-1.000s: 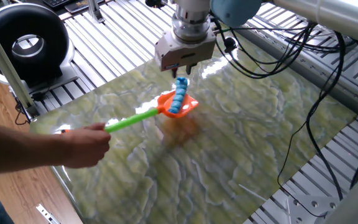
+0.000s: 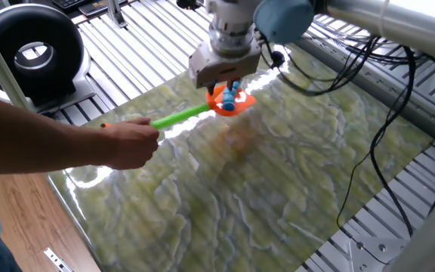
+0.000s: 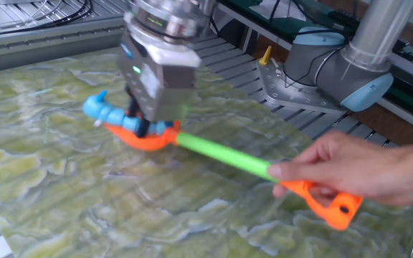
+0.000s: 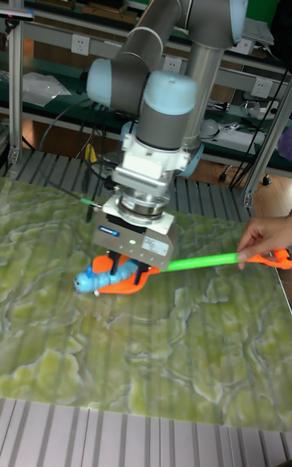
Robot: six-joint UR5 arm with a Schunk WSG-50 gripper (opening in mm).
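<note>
A segmented blue toy, like a caterpillar, lies along the orange scoop of a toy shovel. The shovel's green handle is held by a person's hand above the table. My gripper points down at the toy, its two dark fingers apart and low against the blue body; one finger shows on the near side. The same contact appears in the third exterior view, where the toy sticks out left of the gripper. Whether the fingers press on the toy cannot be told.
The marbled green tabletop is otherwise clear around the shovel. Black cables hang at the right, and a black ring-shaped object stands at the back left. The person's arm reaches in from the left.
A second ago the gripper hung above the scoop, clear of the toy. Now its fingers are at the toy, and the hand has raised the shovel toward the gripper and shifted it right.
</note>
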